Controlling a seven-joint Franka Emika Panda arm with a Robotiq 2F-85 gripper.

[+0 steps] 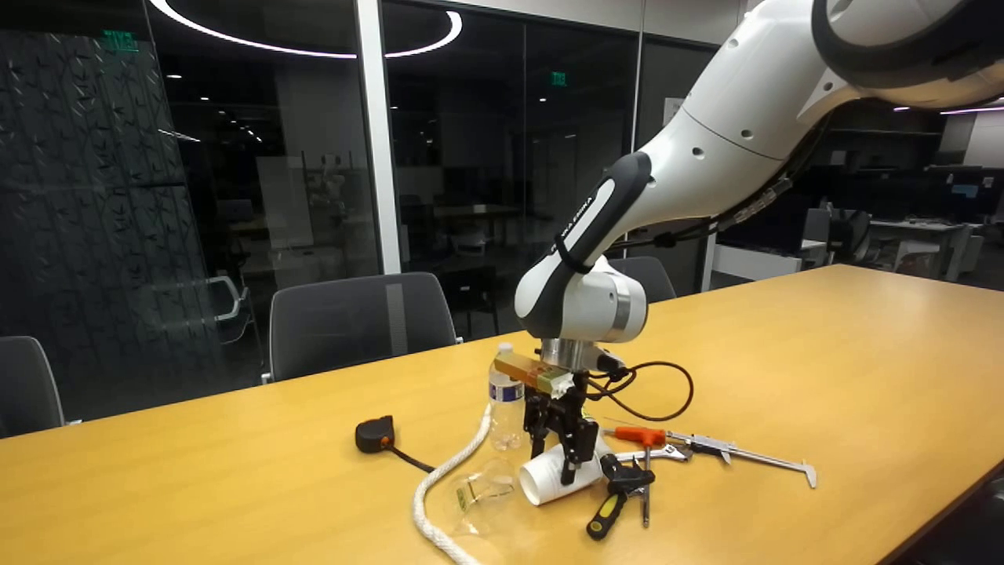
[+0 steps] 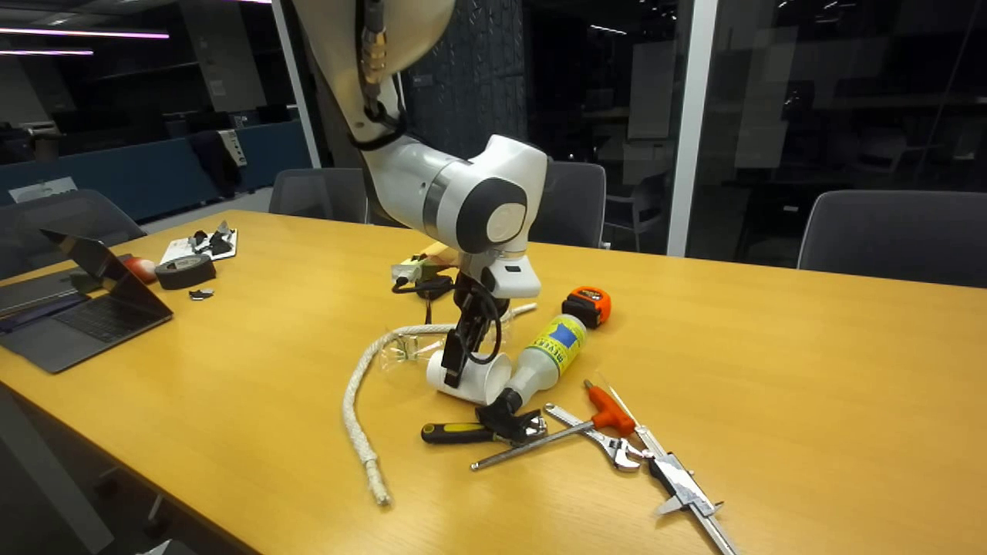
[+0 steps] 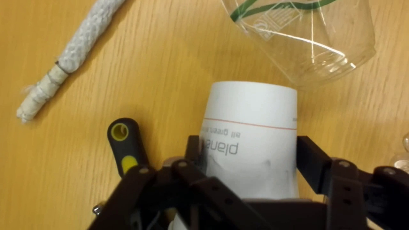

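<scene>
A white paper cup [image 1: 588, 476] lies on its side on the table. In the wrist view, the cup [image 3: 251, 105] shows a thin red line and upside-down print. My gripper points down over it, one black finger on each side of the cup wall. Both fingertips look close against the cup, but whether they press on it cannot be told. From the second exterior view, a dark finger [image 2: 453, 359] stands in front of the cup, hiding part of its side.
Close by are a clear plastic cup [image 3: 318, 42], a white rope [image 1: 425, 490], a water bottle [image 1: 506, 414], a spray bottle [image 2: 553, 347], a black-and-yellow tool [image 2: 458, 433], a red-handled tool [image 2: 611, 413] and calipers [image 2: 682, 486]. A tape measure [image 1: 374, 434] sits farther left. The table's right side is clear.
</scene>
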